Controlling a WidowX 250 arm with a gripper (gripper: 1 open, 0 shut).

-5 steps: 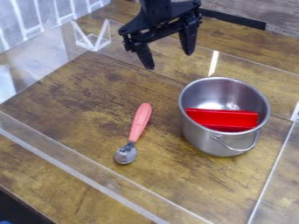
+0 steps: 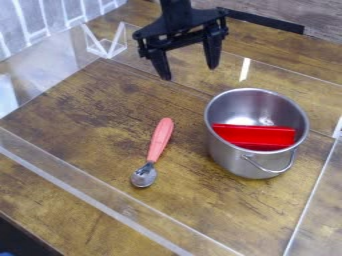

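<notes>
My black gripper (image 2: 189, 64) hangs at the upper middle of the camera view, open, its fingers apart with nothing between them. Below it on the wooden table lies a scoop with a pink handle (image 2: 160, 140) and a metal head (image 2: 143, 176). To the right stands a steel pot (image 2: 251, 160) with a bright red bar-shaped object (image 2: 251, 135) inside it.
The wooden table (image 2: 67, 130) is mostly clear on the left. A white bracket-like piece (image 2: 104, 40) sits at the back left. Clear panels or strips run along the left and right sides.
The gripper has shifted slightly to the left over the last second. The scoop, pot and red object have not moved.
</notes>
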